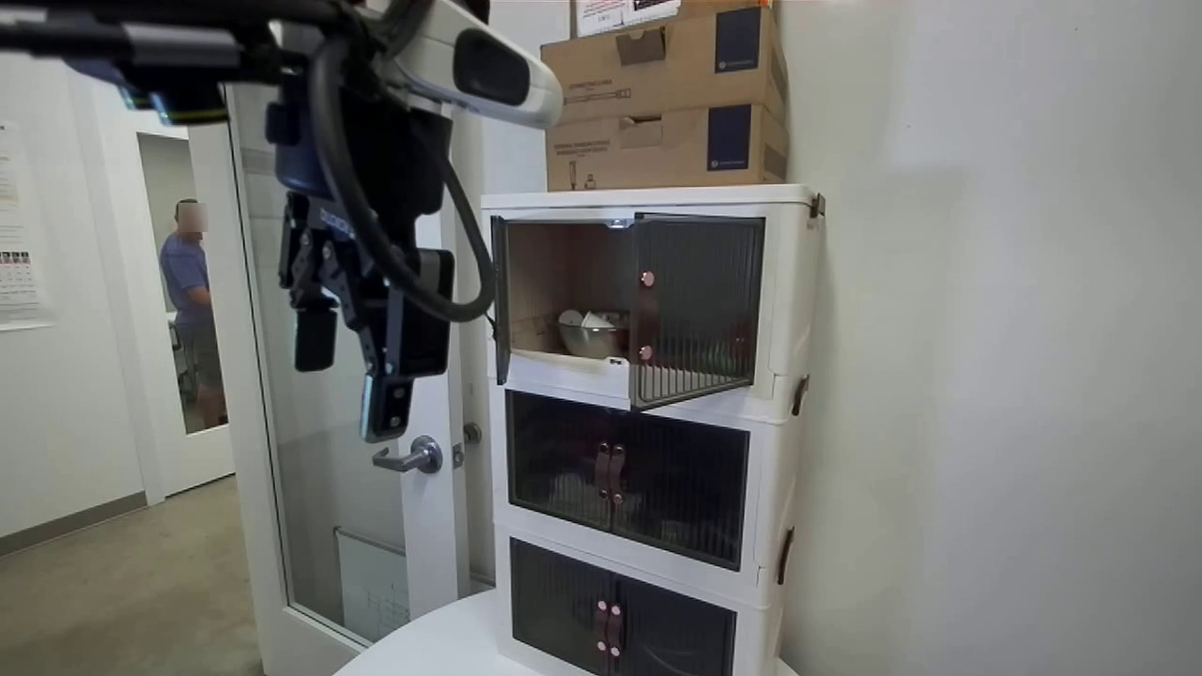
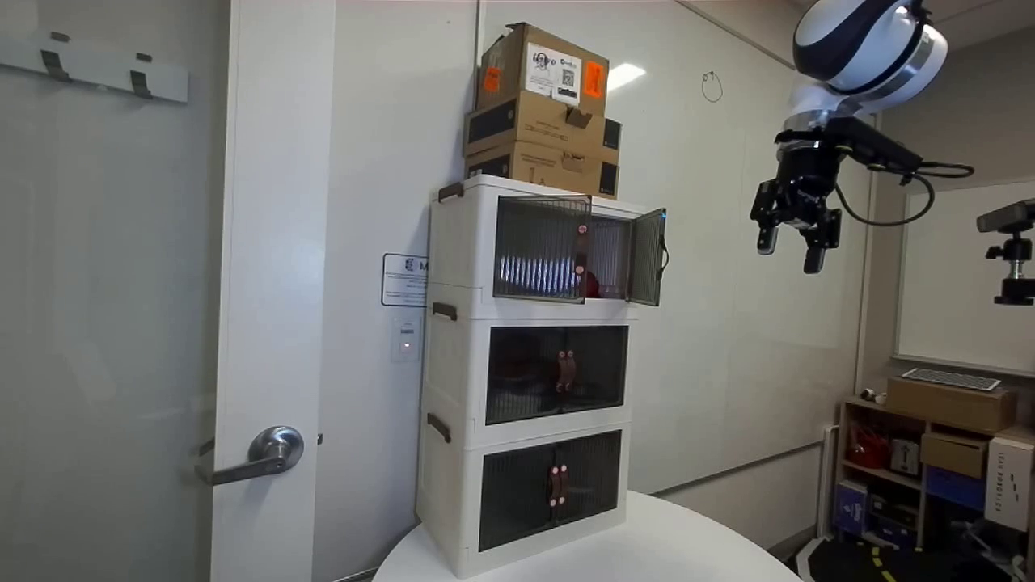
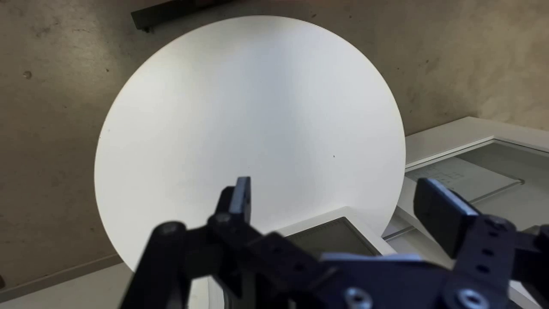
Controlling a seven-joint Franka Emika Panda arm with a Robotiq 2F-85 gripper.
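Observation:
My gripper [image 2: 791, 254] hangs in the air, pointing down, well out from the front of the white cabinet [image 2: 452, 369]. Its fingers stand wide apart in the wrist view, with nothing between them; the gripper is open. Both doors of the cabinet's top compartment stand open, swung far out. Inside, a metal bowl [image 1: 592, 338] with white pieces in it shows through the gap. Something red behind one of the dark doors is too unclear to name. The middle and bottom compartments are closed.
Below me the round white table [image 3: 247, 113] is bare apart from the cabinet at its edge. Cardboard boxes [image 1: 665, 96] are stacked on the cabinet. A glass door with a lever handle [image 1: 411, 455] stands beside it. Free air lies between gripper and cabinet.

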